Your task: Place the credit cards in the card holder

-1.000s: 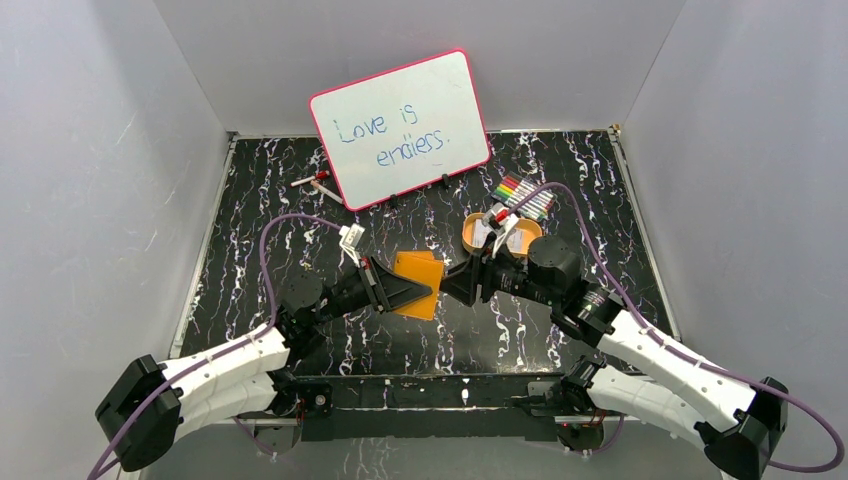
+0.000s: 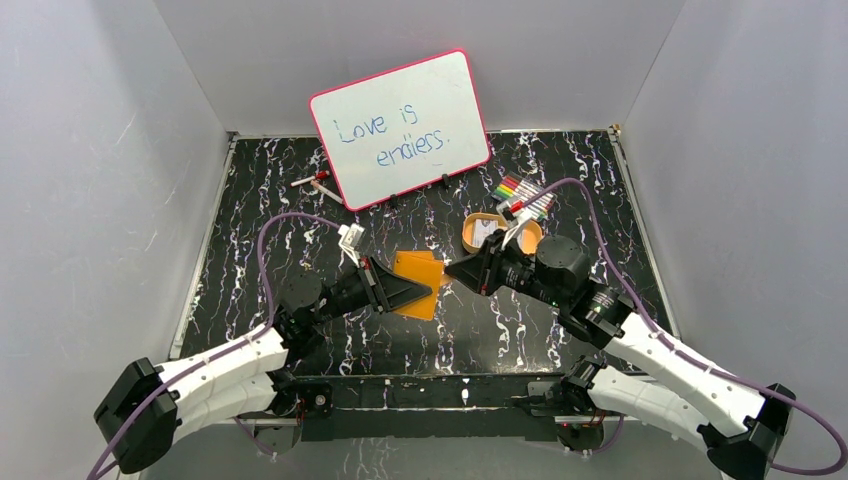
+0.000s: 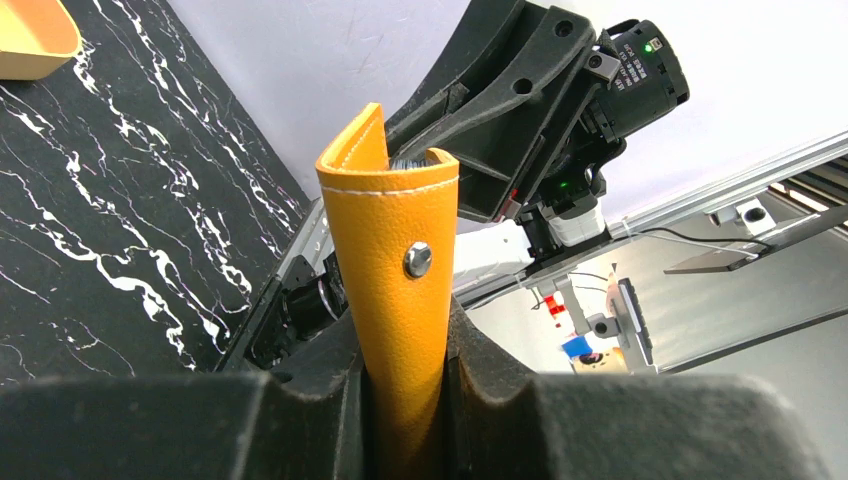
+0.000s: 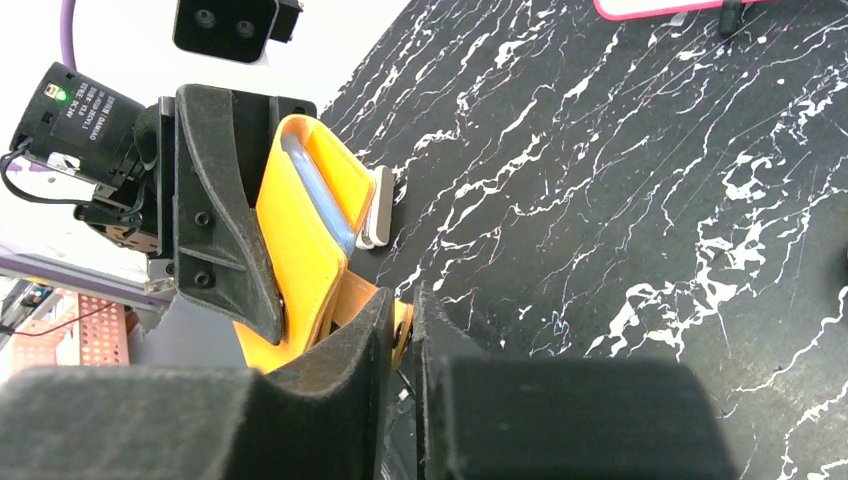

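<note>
My left gripper [image 2: 428, 294] is shut on an orange card holder [image 2: 415, 310] and holds it above the table. In the left wrist view the holder [image 3: 388, 235] stands upright between the fingers, a metal snap facing the camera. The right wrist view shows its mouth partly spread, with a pale bluish inner layer [image 4: 318, 190]; whether this is a card or a sleeve I cannot tell. My right gripper has its fingers nearly together, around the holder's orange flap [image 4: 404, 322]. Pale cards [image 2: 484, 230] seem to lie in the yellow tray.
The yellow two-part tray [image 2: 466, 238] stands behind my right gripper. Colored markers [image 2: 525, 195] lie beyond it. A whiteboard [image 2: 400, 130] takes up the back of the table, with pens [image 2: 318, 182] at its left. The front of the black table [image 2: 480, 345] is clear.
My right gripper has moved slightly and narrowed at the holder's right edge, where a bit of orange flap now shows at its fingertips. The left gripper and the holder's body look still.
</note>
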